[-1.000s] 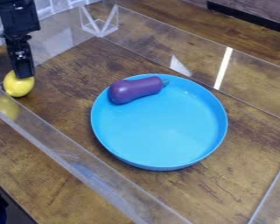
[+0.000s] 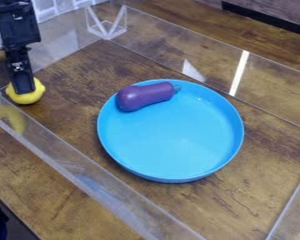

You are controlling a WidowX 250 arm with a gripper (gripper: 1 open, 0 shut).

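At the left edge of the view, my gripper (image 2: 20, 77) reaches down over a yellow round object (image 2: 27, 95), its fingertips at the object's top, shut on it as far as the view shows. The object is partly hidden behind the fingers. A blue round plate (image 2: 172, 141) lies right of centre, with a purple eggplant (image 2: 145, 95) on its upper-left part.
Clear plastic walls bound the wooden surface (image 2: 90, 66), one running diagonally along the lower left, others at the back and right. The wood between the yellow object and the plate is clear.
The gripper has moved slightly down onto the yellow object, which now shows less below the fingers.
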